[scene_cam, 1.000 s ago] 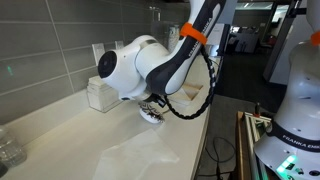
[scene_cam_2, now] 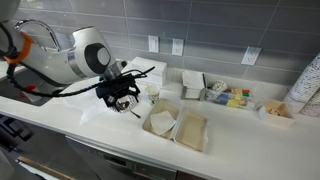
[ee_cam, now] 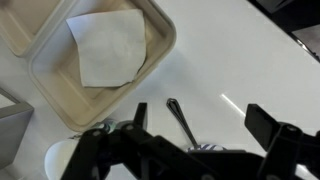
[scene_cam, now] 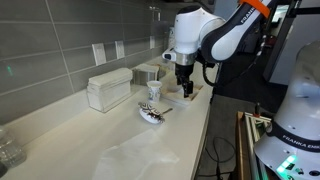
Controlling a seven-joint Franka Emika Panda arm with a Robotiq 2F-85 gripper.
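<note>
My gripper is open, its dark fingers (ee_cam: pixel 265 127) wide apart and nothing between them. In exterior view 1 the gripper (scene_cam: pixel 186 86) hangs over the counter near the tan trays. A small black-and-white patterned dish (scene_cam: pixel 151 114) rests on the counter, with a dark utensil (ee_cam: pixel 182 120) beside it whose handle points toward the trays. The wrist view shows only the edge of that dish at the bottom. One tan tray (ee_cam: pixel 60 91) holds a folded white napkin (ee_cam: pixel 108 47). A white cup (scene_cam: pixel 154 90) stands behind the dish.
A second tray (scene_cam_2: pixel 191 130) adjoins the first. White boxes (scene_cam: pixel 108 90) stand by the tiled wall. Colored packets (scene_cam_2: pixel 230 98) and a small box (scene_cam_2: pixel 275 115) lie farther right. A white sheet (scene_cam: pixel 135 160) covers part of the near counter, and open counter (scene_cam_2: pixel 245 145) lies at the right.
My arm has moved from above the patterned dish toward the trays, away from exterior view 1's camera. The dish and the cup, earlier partly covered by the arm, now show clearly.
</note>
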